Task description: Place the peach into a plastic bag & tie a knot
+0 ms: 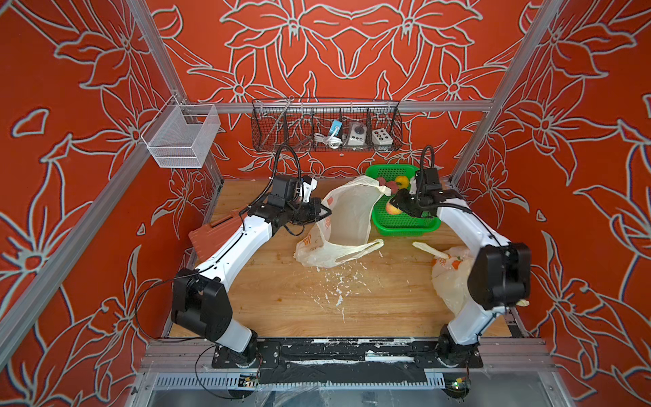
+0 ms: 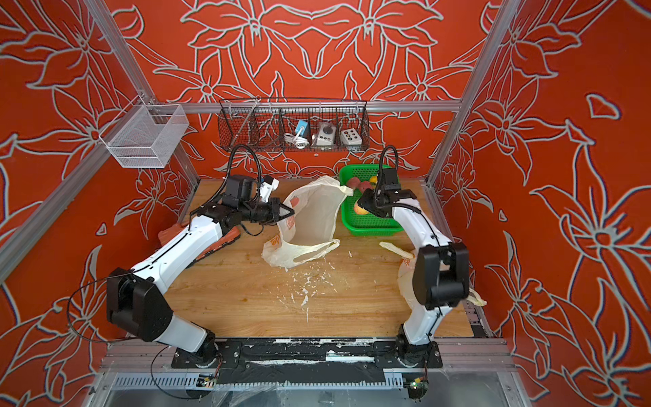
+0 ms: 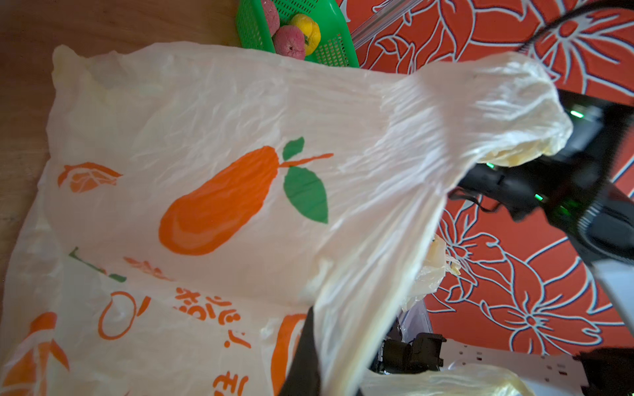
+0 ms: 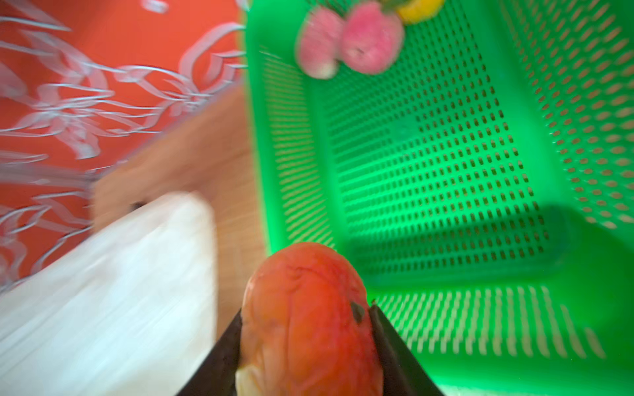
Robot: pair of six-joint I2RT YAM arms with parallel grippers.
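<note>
A reddish-orange peach sits between the dark fingers of my right gripper, which is shut on it. In the top left view this peach is over the green basket. The white plastic bag spreads wide on the table, left of the basket, its mouth facing right. My left gripper is shut on the bag's left rim. In the left wrist view, the fruit-printed bag mostly covers the fingers. A handle loop lies over the basket's left rim.
The green basket also holds pink fruits and a yellow one. Another bag lies at front right. A brown board is at left. White scraps litter the otherwise bare table front.
</note>
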